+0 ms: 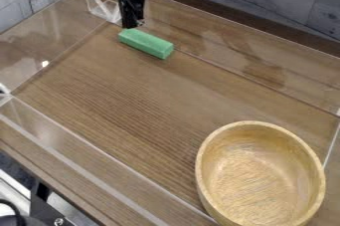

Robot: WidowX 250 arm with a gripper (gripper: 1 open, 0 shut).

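Observation:
A green rectangular block lies on the wooden tray floor, upper centre-left. The black gripper is at the top, above and behind the block, apart from it; its fingers are too small and dark to tell whether they are open or shut. A tan round bowl sits at the bottom right.
The wooden surface is clear between block and bowl. Low walls bound it at the back and at the left, where clear plastic shows near the upper left corner.

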